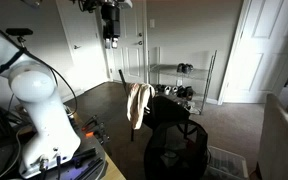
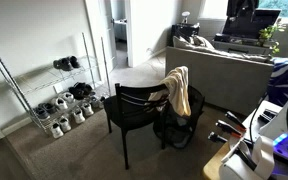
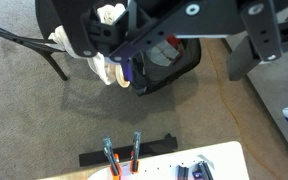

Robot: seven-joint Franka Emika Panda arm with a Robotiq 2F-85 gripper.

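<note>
My gripper (image 1: 111, 42) hangs high in exterior view 1, pointing down above the floor, well apart from everything below. Its dark body fills the top of the wrist view; it looks open, and nothing shows held. A beige cloth (image 1: 138, 103) drapes over the back of a black chair (image 2: 134, 108). Beside the chair stands a dark mesh bin (image 1: 176, 150), its top open. From above, the bin (image 3: 174, 72) shows some reddish and grey items inside, partly covered by the gripper, and the cloth (image 3: 104, 68) is partly covered too.
A shoe rack (image 2: 59, 80) with several shoes stands along the wall. A grey sofa (image 2: 209, 70) lies behind the bin. Orange-and-black clamps (image 3: 125, 160) sit at the edge of the robot's table (image 3: 209, 155). Open carpet (image 2: 79, 155) surrounds the chair.
</note>
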